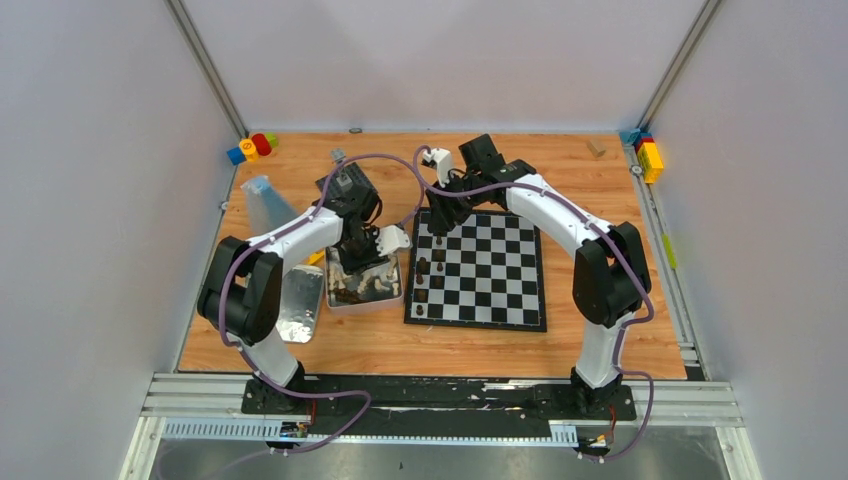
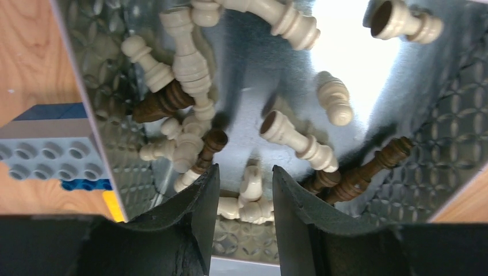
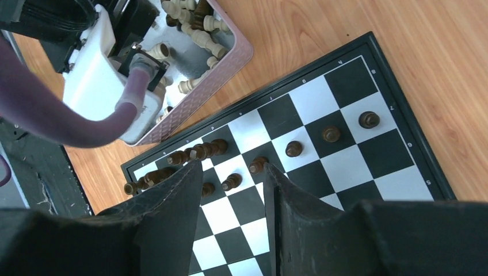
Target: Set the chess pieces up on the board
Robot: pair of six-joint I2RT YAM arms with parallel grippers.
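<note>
The chessboard (image 1: 480, 265) lies on the table with several dark pieces standing along its left side; a dark pawn (image 3: 369, 119) stands near a corner in the right wrist view. Left of the board, the box (image 1: 365, 308) holds a jumble of cream and dark pieces, among them a cream piece (image 2: 299, 141) on its side. Over this box my left gripper points down, open, with only pieces on the box floor showing through its gap. My right gripper is over the board's far left part, open; standing dark pieces (image 3: 232, 181) show beneath its gap.
A silver tray (image 1: 299, 305) lies left of the box, partly under the left arm. A grey brick plate (image 1: 347, 182) is behind the box. Colourful bricks (image 1: 650, 162) sit at the back right. Bare table surrounds the board's right side.
</note>
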